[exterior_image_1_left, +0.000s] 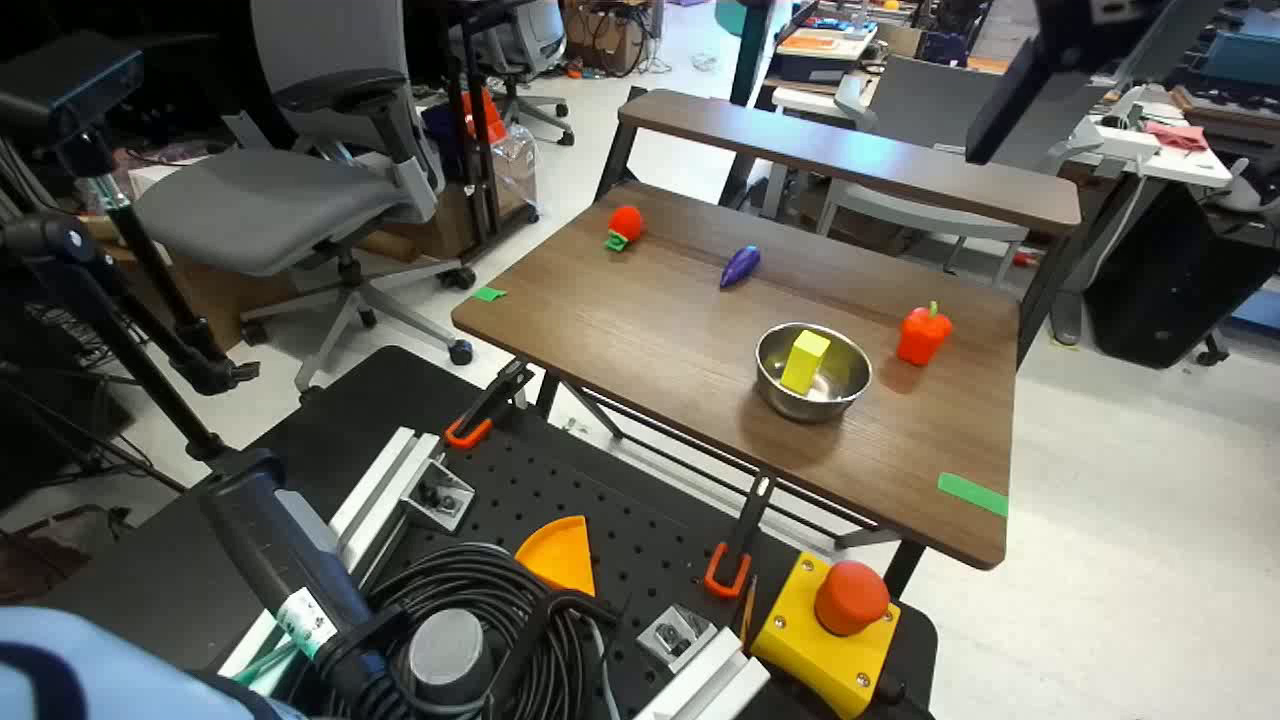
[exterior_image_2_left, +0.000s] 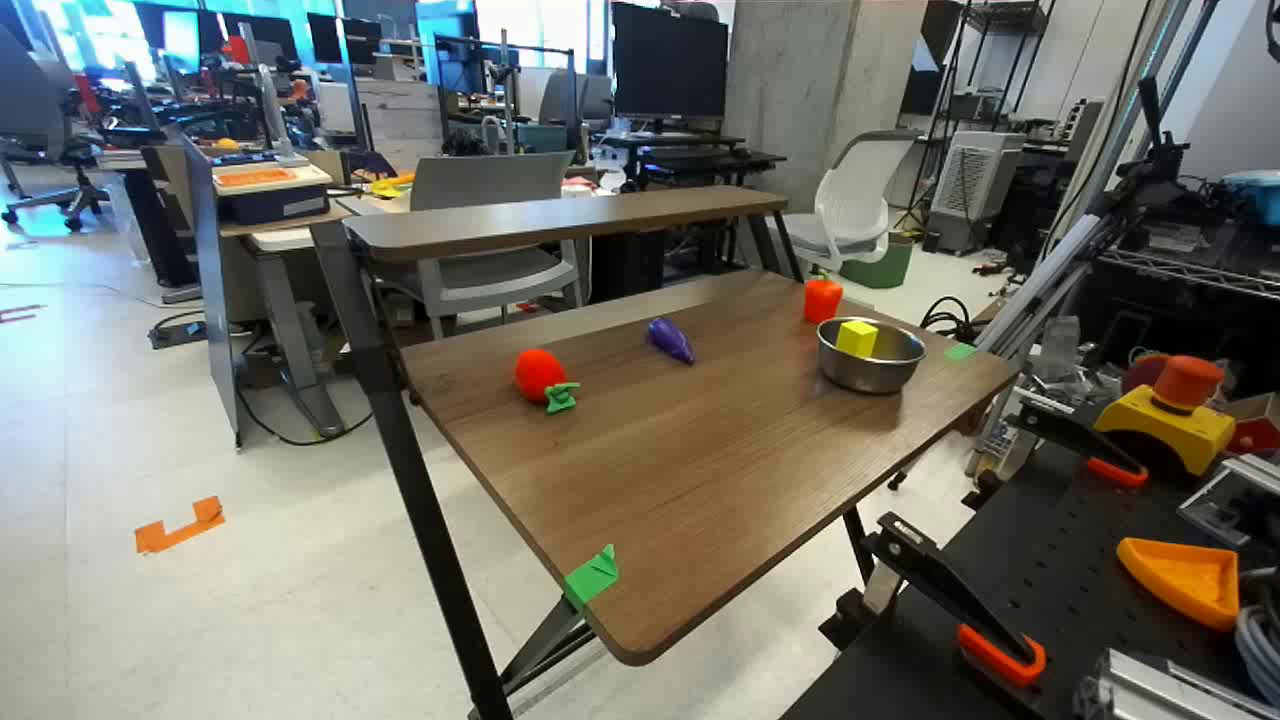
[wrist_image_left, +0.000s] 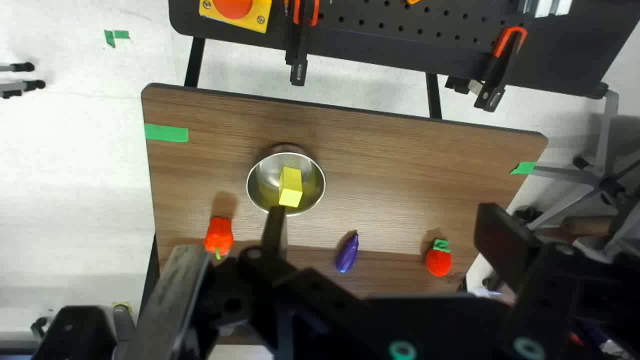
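Observation:
A steel bowl (exterior_image_1_left: 813, 372) stands upright on the brown table (exterior_image_1_left: 672, 324), with a yellow block (exterior_image_1_left: 804, 361) leaning inside it. Near the bowl rests an orange-red bell pepper (exterior_image_1_left: 923, 335). A purple eggplant (exterior_image_1_left: 740, 265) lies toward the table's back, and a red tomato-like toy with green leaves (exterior_image_1_left: 624, 226) is at the far end. From high above, the wrist view looks down on all of these past my gripper, whose dark fingers are spread wide with nothing held. One dark part of it hangs at the top right of exterior view 1.
A raised shelf (exterior_image_2_left: 564, 222) runs along the table's back edge. Beside the front edge is a black perforated bench with orange-tipped clamps (exterior_image_2_left: 960, 600) and a red-topped yellow button box (exterior_image_1_left: 834, 624). Green tape (exterior_image_1_left: 973, 493) marks table corners. The table's middle is largely clear.

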